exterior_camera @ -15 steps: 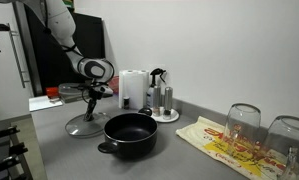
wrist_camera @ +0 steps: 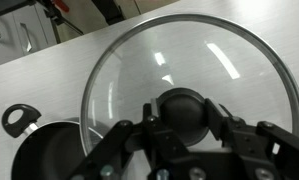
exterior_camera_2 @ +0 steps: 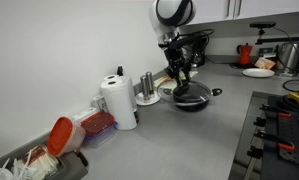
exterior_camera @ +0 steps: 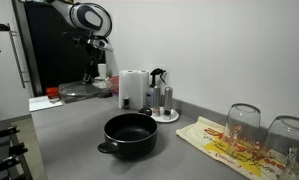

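Observation:
A clear glass lid (wrist_camera: 194, 65) with a metal rim hangs under my gripper. Its black knob (wrist_camera: 181, 103) sits between the fingers, which are shut on it. In exterior view 1 the lid (exterior_camera: 82, 90) is at the far left, raised off the table, with the gripper (exterior_camera: 89, 77) above it. The black pot (exterior_camera: 131, 133) stands uncovered on the table, nearer that camera. Part of the pot (wrist_camera: 49, 152) shows at lower left in the wrist view, with the lid's edge overlapping its rim in the picture. In exterior view 2 the lid (exterior_camera_2: 172, 92) partly hides the pot.
A paper towel roll (exterior_camera: 134, 88) and a plate with bottles (exterior_camera: 167, 116) stand along the wall. Two upturned glasses (exterior_camera: 242, 125) rest on a patterned cloth (exterior_camera: 214, 143) at right. The grey table (exterior_camera: 69, 145) is bare left of the pot.
The lid has risen and moved away from exterior view 1's camera, with the gripper still on its knob. The pot stays where it was.

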